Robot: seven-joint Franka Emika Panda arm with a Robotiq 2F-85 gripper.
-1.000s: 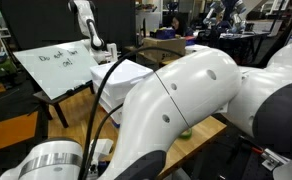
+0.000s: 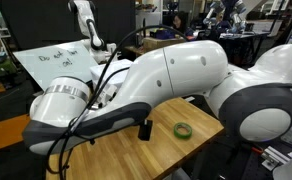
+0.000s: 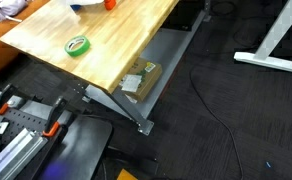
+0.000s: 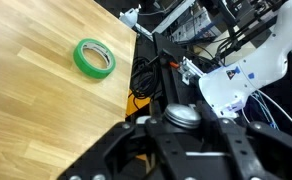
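Observation:
In the wrist view my gripper is shut on a small silvery round object (image 4: pixel 182 116); only its top end shows between the dark fingers. What the object is cannot be told. To the upper left lies a green tape roll (image 4: pixel 94 58), flat on the wooden table (image 4: pixel 36 105) and apart from the gripper. The same green tape roll (image 2: pixel 182 130) shows near the table edge in exterior view 1, where the white arm (image 2: pixel 151 90) hides much of the tabletop. Exterior view 2 shows the green tape roll (image 3: pixel 77 46) but not my gripper.
A white container (image 3: pixel 86 3) and an orange-red item (image 3: pixel 110 4) sit at the far side of the table in exterior view 2. Beneath the table is a cardboard box (image 3: pixel 141 79). Bare wood surrounds the tape roll.
In exterior view 1 the arm has risen and swung away from the near side. More of the tabletop and the green tape roll shows; the tape roll stays put.

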